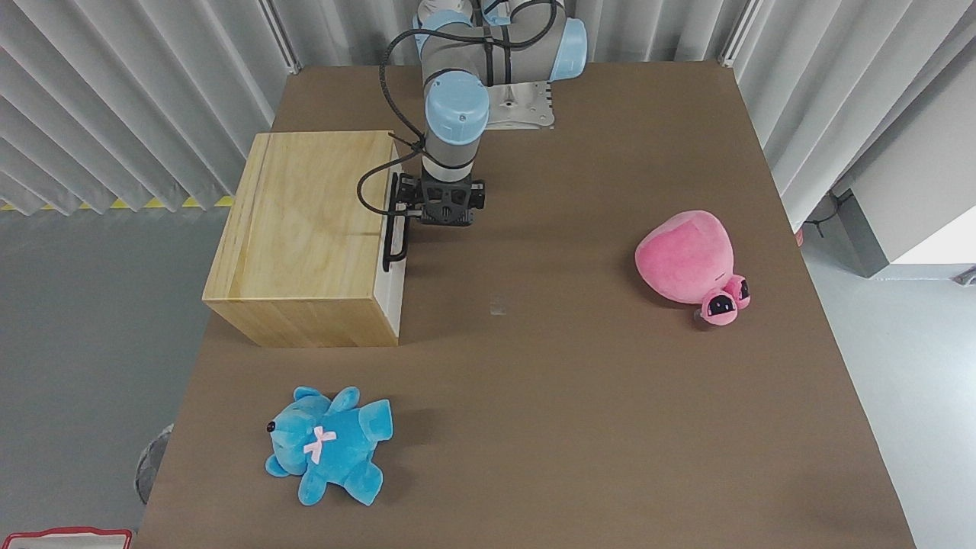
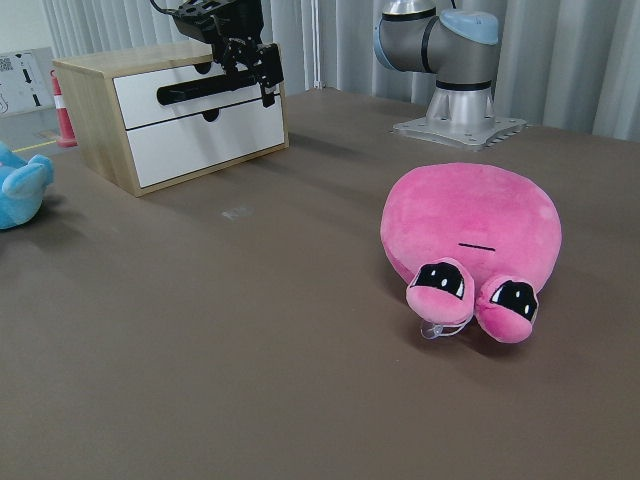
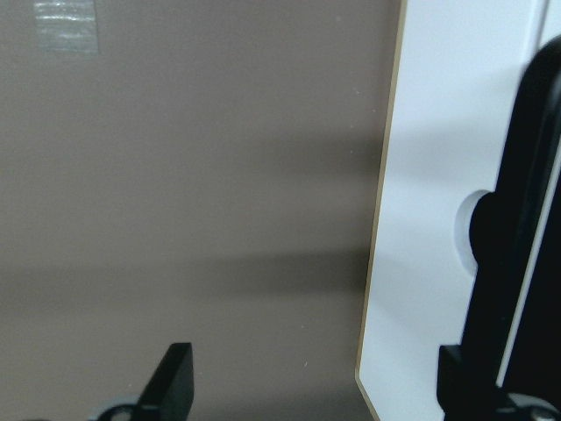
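Note:
The wooden cabinet [image 1: 293,229] has a white top drawer front [image 2: 170,81] closed flush above a lower drawer [image 2: 200,145]. My gripper [image 1: 446,200] is at that top drawer's black bar handle [image 2: 205,87]. In the wrist view the handle [image 3: 517,246] fills the right side, beside my right finger, and my left finger [image 3: 171,386] is over the table. Whether the fingers grip anything is hard to tell.
A blue bear [image 1: 334,444] lies near the cabinet's front end. A pink plush [image 1: 686,258] sits at right. The middle of the table [image 1: 585,393] is clear.

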